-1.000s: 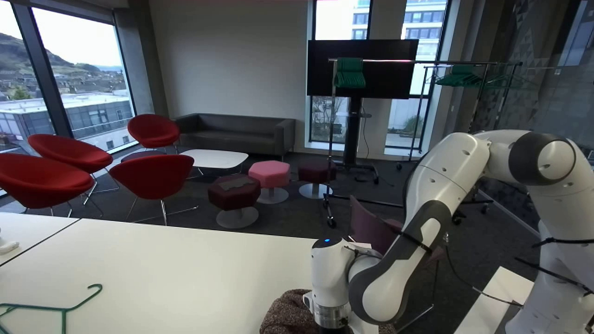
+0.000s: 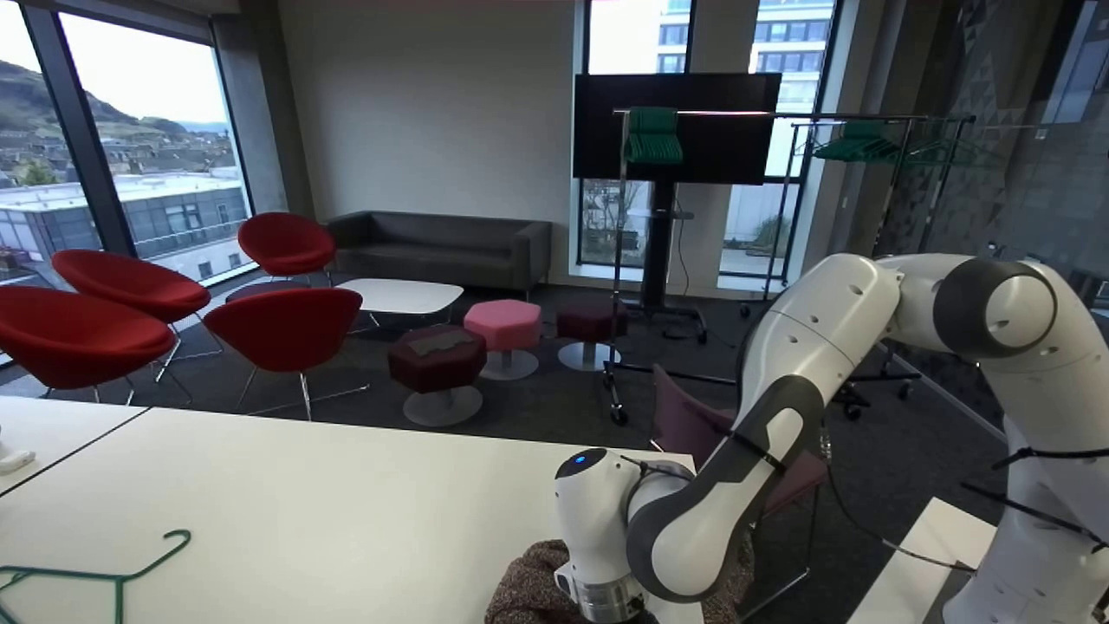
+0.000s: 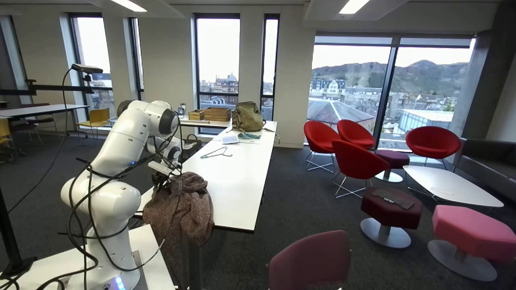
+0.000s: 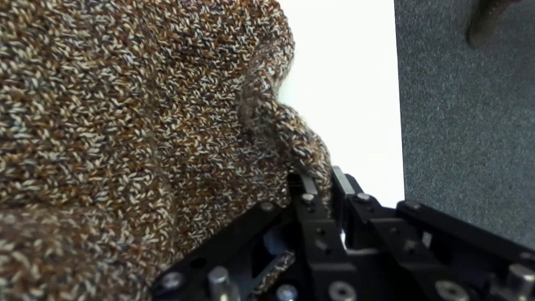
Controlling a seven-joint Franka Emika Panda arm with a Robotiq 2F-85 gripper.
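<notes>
A brown knitted garment (image 3: 179, 208) lies bunched over the near end of the white table (image 3: 232, 193), part of it hanging down. In the wrist view the knit (image 4: 150, 125) fills the left side, and its rolled edge runs down to my gripper. The fingers (image 4: 308, 185) stand close together, one on each side of that edge, with knit showing between them. Whether they press on it I cannot tell. Exterior view 1 cuts off the fingertips below the frame. A green hanger (image 2: 119, 575) lies flat on the table at the left, away from the garment.
A purple chair (image 2: 697, 416) stands close beyond the table end. Farther along the table are a backpack (image 3: 247, 116) and a white sheet (image 3: 229, 139). The middle of the tabletop is bare. Cables run along the arm.
In exterior view 1 the arm's hand has moved a little to the left and slightly down. More of the garment shows to the right of the hand. The hanger has stayed put.
</notes>
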